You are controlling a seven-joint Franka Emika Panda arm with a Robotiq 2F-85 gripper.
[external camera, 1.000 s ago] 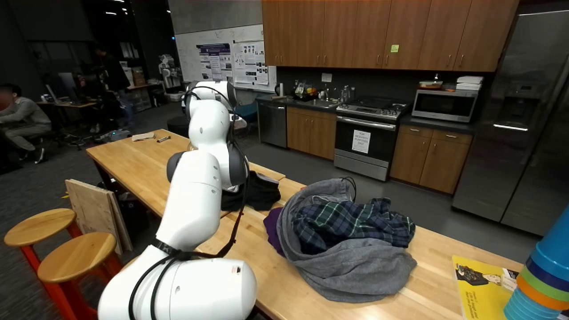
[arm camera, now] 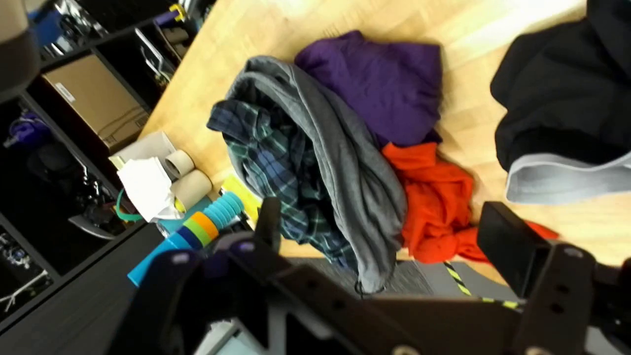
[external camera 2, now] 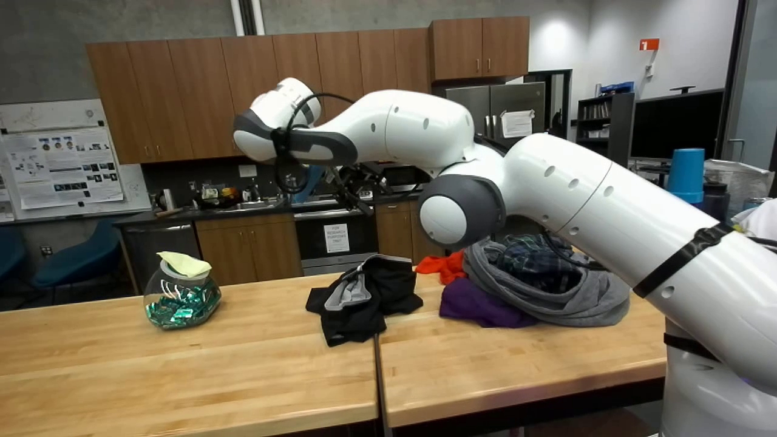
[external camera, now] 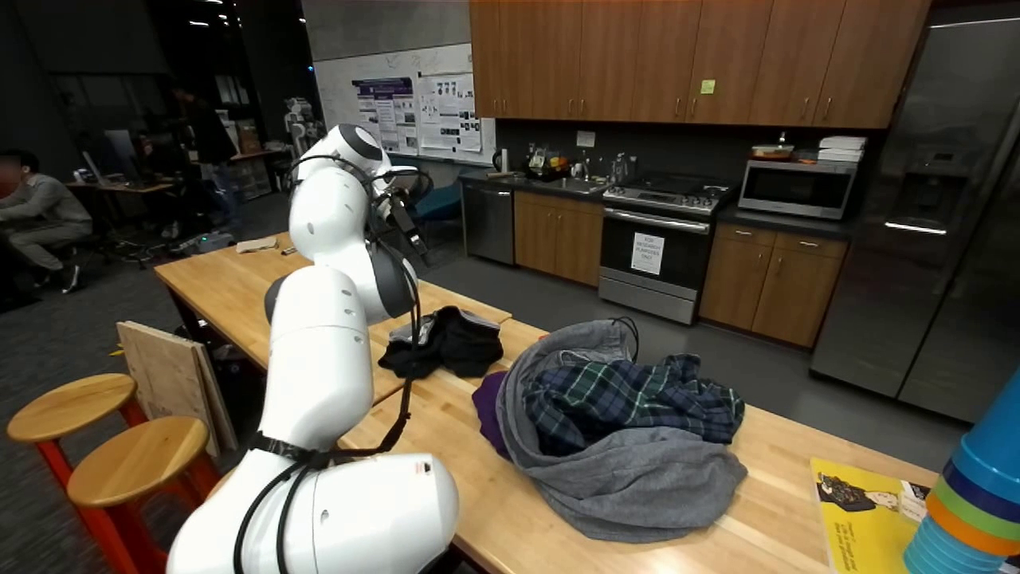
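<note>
My gripper stands open in the wrist view, its two black fingers wide apart and nothing held between them. Beyond them on the wooden table lie a grey garment [arm camera: 349, 159] with a dark plaid cloth [arm camera: 278, 171] in its fold, a purple cloth [arm camera: 390, 83] and a red cloth [arm camera: 435, 201]. To the right in that view is a black garment [arm camera: 562, 94] with a grey band. From exterior view 2, the gripper [external camera 2: 357, 190] hangs well above the table, and the black garment [external camera 2: 371, 295] rests near the seam between two tabletops.
A glass jar [external camera 2: 182, 298] with green-wrapped pieces stands on the left tabletop. Blue cups [external camera: 980, 478] stand by a yellow book [external camera: 856, 512] at the table's other end. Bare wood [external camera 2: 240, 364] lies in front of the jar.
The arm's upper links have swung left in exterior view 1, and its wrist has turned and risen, bringing the gripper into sight. More of the black garment shows. The clothes look unmoved.
</note>
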